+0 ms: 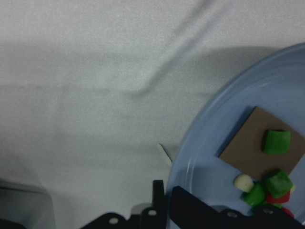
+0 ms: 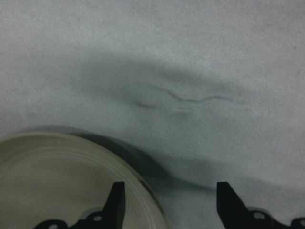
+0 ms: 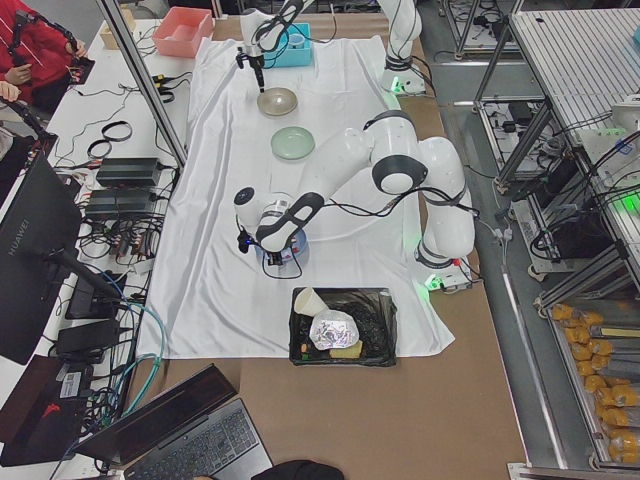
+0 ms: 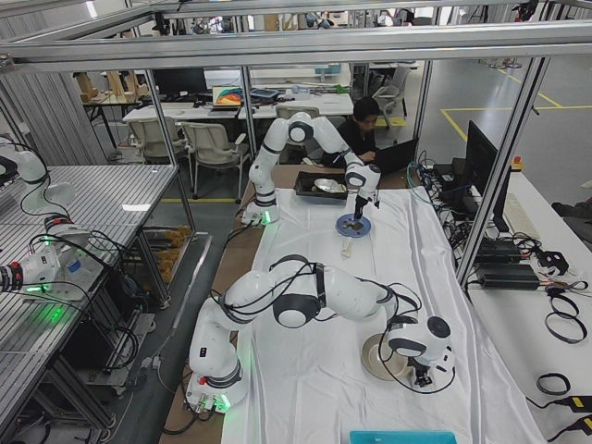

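A blue plate (image 1: 200,143) holds a brown square (image 1: 243,148) and several small green, red and pale pieces (image 1: 277,183). My left gripper is shut on the plate's rim. At the other end of the cloth, my right gripper stands open at the rim of a beige bowl (image 2: 66,176), with nothing seen held between its fingers.
A pale green plate (image 3: 292,142) lies mid-cloth. A black lined container (image 3: 370,330) with a cup and foil item sits beyond the blue plate; a turquoise bin (image 3: 290,58) stands at the other end. The cloth's side near the monitors is fairly clear.
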